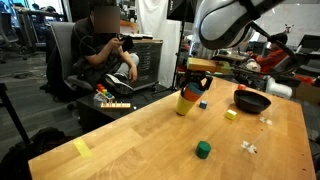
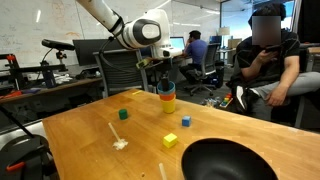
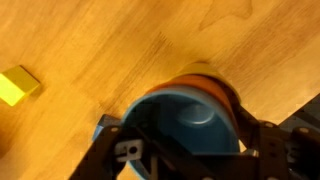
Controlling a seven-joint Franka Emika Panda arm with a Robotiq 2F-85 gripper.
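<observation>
A stack of cups, blue on top, then orange and yellow, stands on the wooden table. My gripper is open and low over the stack, pointing down. In the wrist view its dark fingers lie on either side of the blue cup's round mouth, which fills the space between them. Whether either finger touches the cup wall cannot be made out. From the first exterior view the stack looks leaning, with the yellow cup low on the left.
A blue cube and a yellow block lie near the stack. A green cylinder, a black pan and white pieces are spread over the table. Its left part in the first exterior view is mostly clear.
</observation>
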